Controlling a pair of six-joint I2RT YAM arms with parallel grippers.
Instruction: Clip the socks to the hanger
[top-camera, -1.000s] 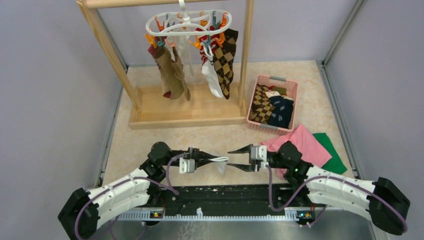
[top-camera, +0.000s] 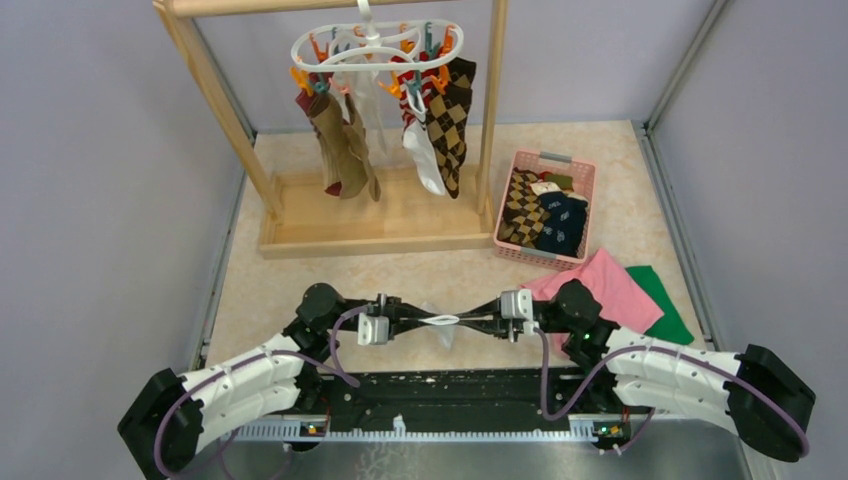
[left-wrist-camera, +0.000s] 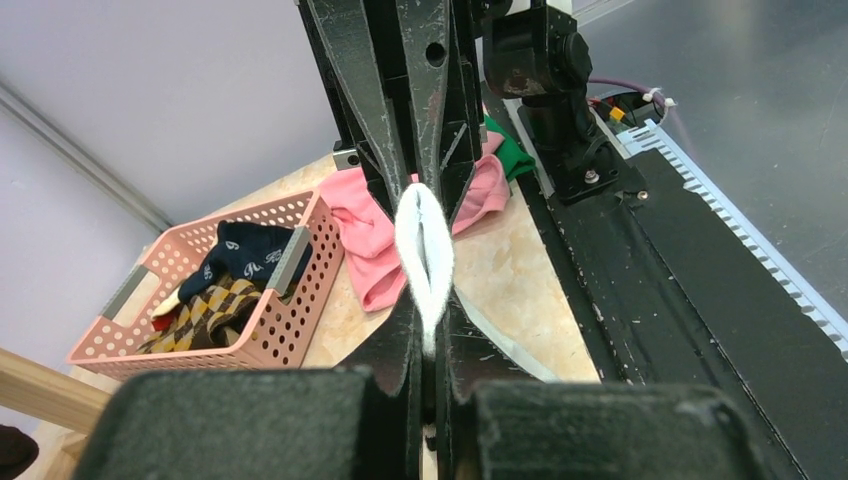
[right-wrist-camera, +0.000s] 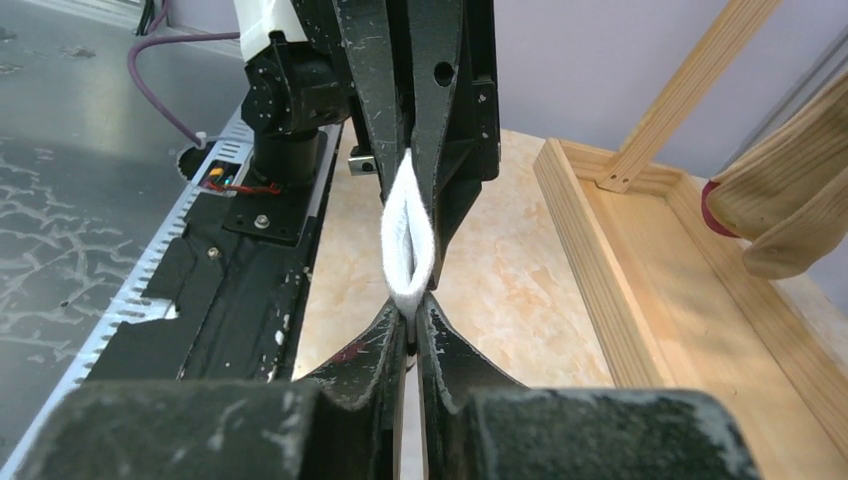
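Note:
A white sock (top-camera: 440, 320) is stretched between my two grippers above the front of the table, its open cuff facing up. My left gripper (top-camera: 418, 321) is shut on one side of the cuff, and my right gripper (top-camera: 464, 320) pinches the opposite side. In the left wrist view the cuff (left-wrist-camera: 424, 245) forms a narrow loop between the two sets of fingers; the right wrist view shows the same loop of white sock (right-wrist-camera: 407, 240). The white hanger (top-camera: 376, 66) hangs at the back, with several socks held in its coloured clips.
A pink basket (top-camera: 508, 246) of socks stands right of the wooden rack (top-camera: 375, 245). Pink cloth (top-camera: 610, 290) and green cloth (top-camera: 668, 310) lie at the right. Bare table separates the rack from my arms.
My right gripper has moved slightly left and gone from open to shut on the cuff's right side. The left arm holds still with the sock.

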